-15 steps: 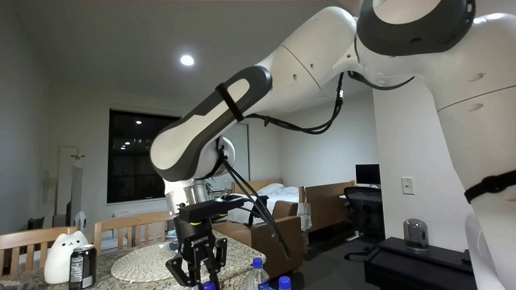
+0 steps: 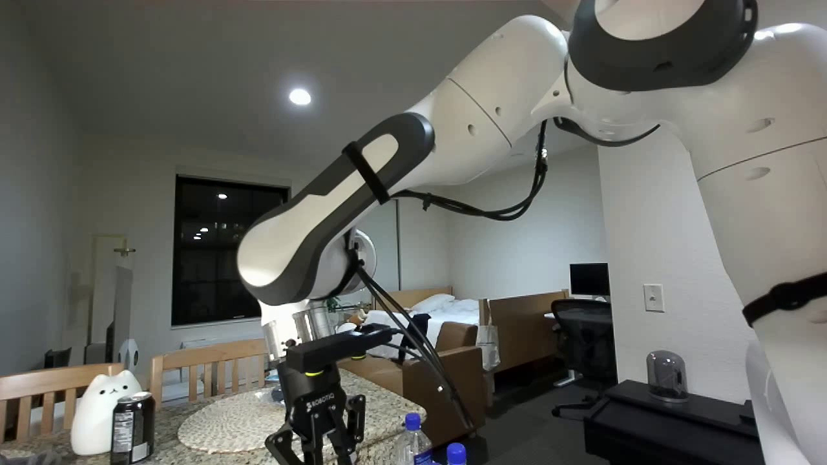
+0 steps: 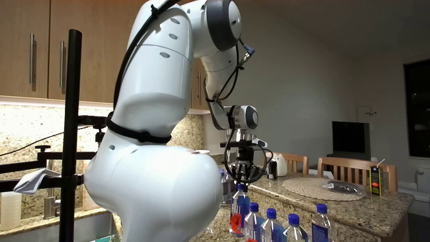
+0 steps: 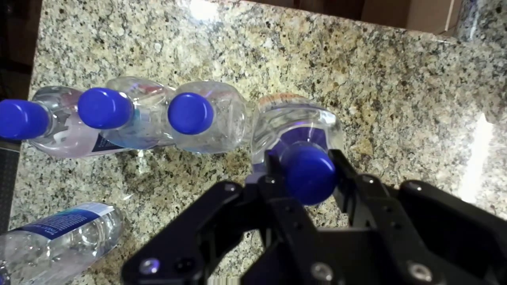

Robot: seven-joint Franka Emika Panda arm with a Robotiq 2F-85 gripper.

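A clear water bottle with a blue cap (image 4: 310,175) stands on the granite counter, and my gripper is shut on it at the cap and neck. In the second exterior view the same bottle (image 3: 240,209), with a red and blue label, stands upright below my gripper (image 3: 243,183). From the first exterior view my gripper (image 2: 322,457) shows only in part; its fingertips and the held bottle fall below the frame.
Several blue-capped bottles (image 4: 190,114) stand in a row beside the held one. Another bottle (image 4: 61,242) is at lower left. Bare granite counter (image 4: 404,95) lies to the right. A raised counter holds a black can (image 2: 132,429), a white cat figure (image 2: 103,411) and a round mat (image 2: 225,422).
My gripper and wrist have moved slightly lower.
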